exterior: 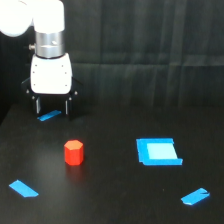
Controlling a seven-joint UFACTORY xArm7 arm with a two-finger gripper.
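A red block (74, 153), hexagonal in outline, stands on the black table left of the middle. Behind it and a little to its left, my gripper (53, 105) hangs from the white arm. Its two dark fingers are wide apart with nothing visible between them, so it is open. On the right, blue tape frames a pale square (161, 152), and the square is empty.
Blue tape strips lie at the front left (23, 188), at the front right (195, 197) and near the gripper (49, 115). Bare table stretches between the block and the taped square. A dark curtain (150, 60) hangs behind.
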